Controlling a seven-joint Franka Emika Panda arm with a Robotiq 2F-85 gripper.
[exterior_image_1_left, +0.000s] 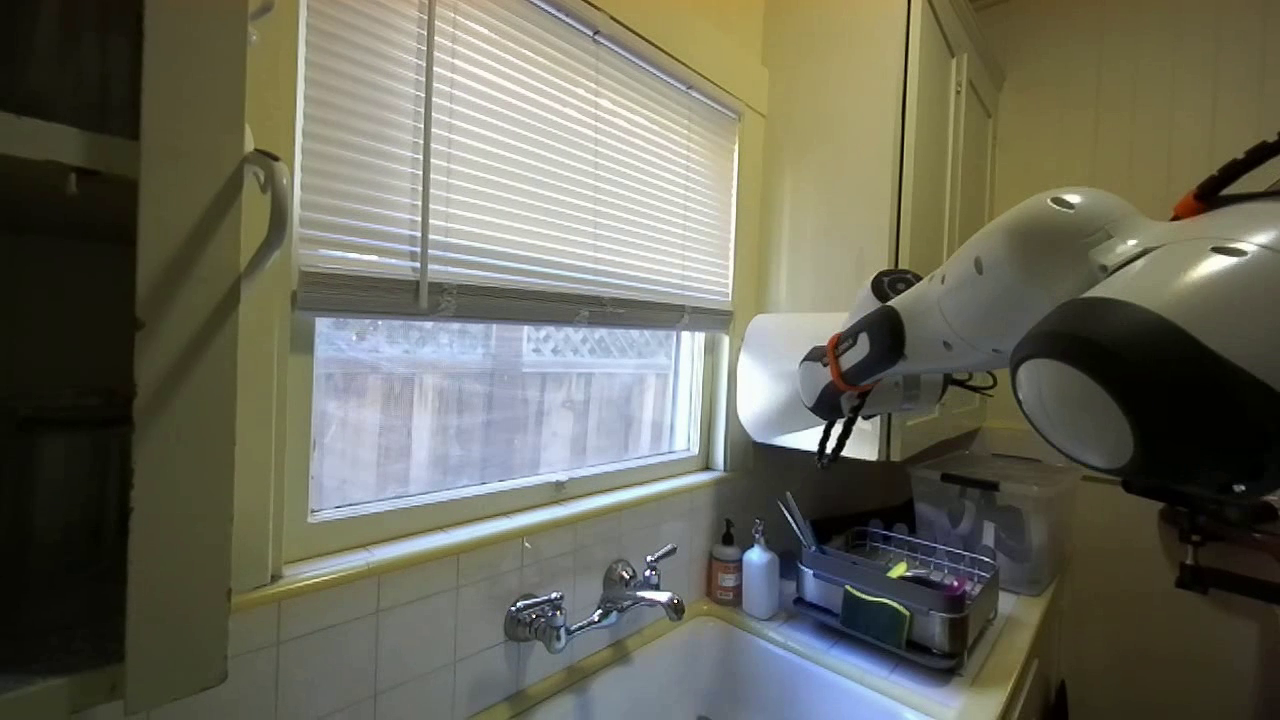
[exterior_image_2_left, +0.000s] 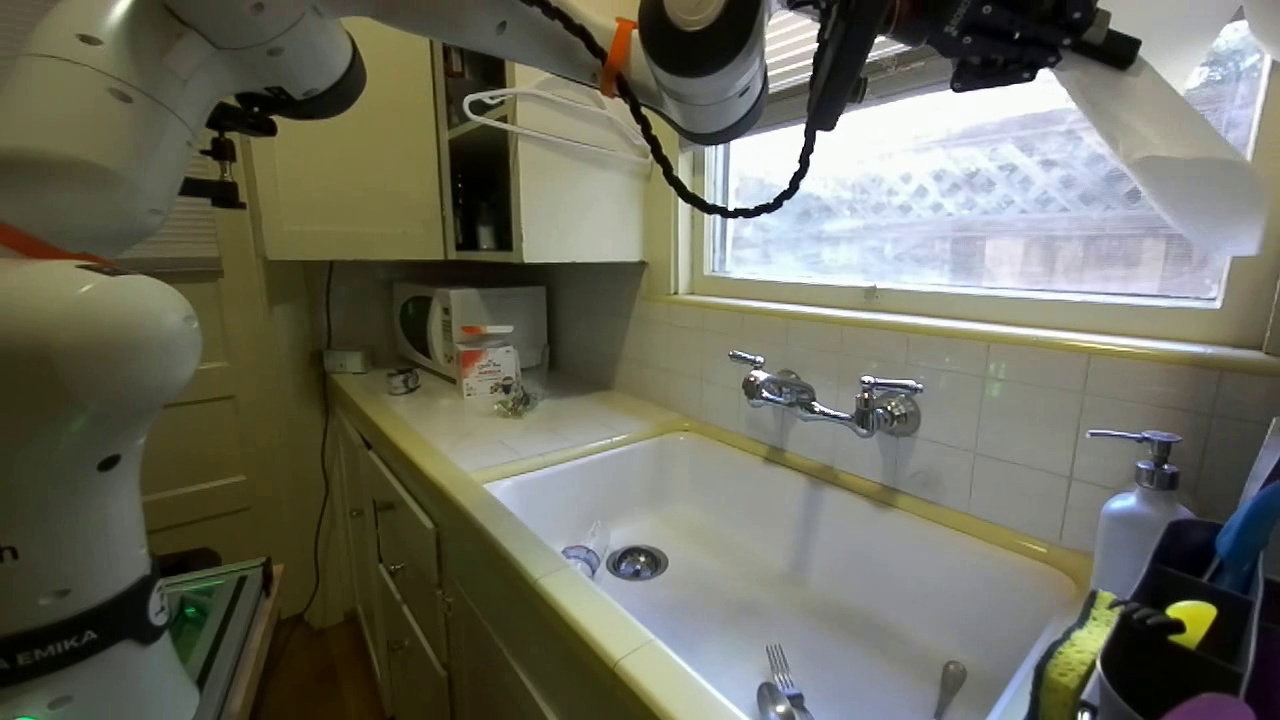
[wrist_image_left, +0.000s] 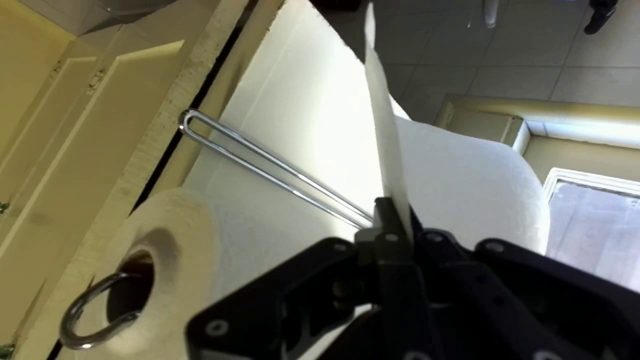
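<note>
A white paper towel roll hangs on a metal rod holder on the side of the upper cabinet, seen in the wrist view. My gripper is shut, and a thin strip of paper towel runs out from between its fingertips. In the second exterior view, the loose white sheet slants down beside my gripper, in front of the window. The sheet shows left of the wrist in the first exterior view, where the arm hides my fingers.
A dish rack, white soap bottle and brown bottle stand below, beside the sink. Cutlery lies in the sink. The cabinet is close to the arm; the window is to its left.
</note>
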